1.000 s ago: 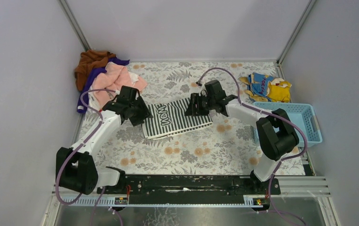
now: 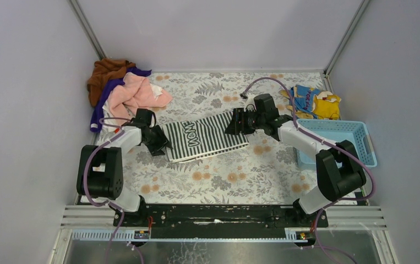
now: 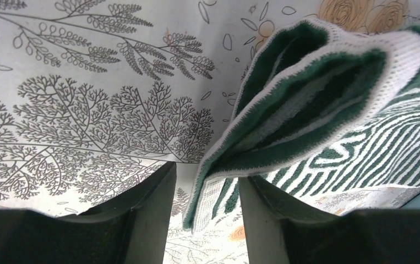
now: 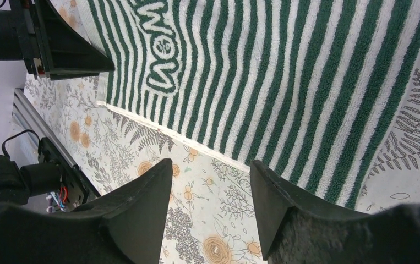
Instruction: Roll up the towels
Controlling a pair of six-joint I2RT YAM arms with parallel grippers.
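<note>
A green-and-white striped towel (image 2: 207,137) with raised lettering lies folded flat in the middle of the table. At its left end is my left gripper (image 2: 165,148). In the left wrist view the towel's folded end (image 3: 312,148) shows open, loose layers, and my left gripper is partly open with a towel edge showing between its fingers; I cannot tell whether they touch it. Over the towel's right part, my right gripper stands open. Nothing is gripped there, and the towel's near edge (image 4: 196,144) passes beyond its fingertips.
Pink (image 2: 136,93), brown (image 2: 107,72) and purple cloths are heaped at the back left. Folded blue and yellow cloths (image 2: 315,102) lie at the back right, behind a light blue basket (image 2: 370,144). The patterned tabletop (image 2: 218,181) in front of the towel is clear.
My left gripper has moved left and forward, from over the towel's left part to its left end. My right gripper has shifted slightly right. The towel looks unmoved.
</note>
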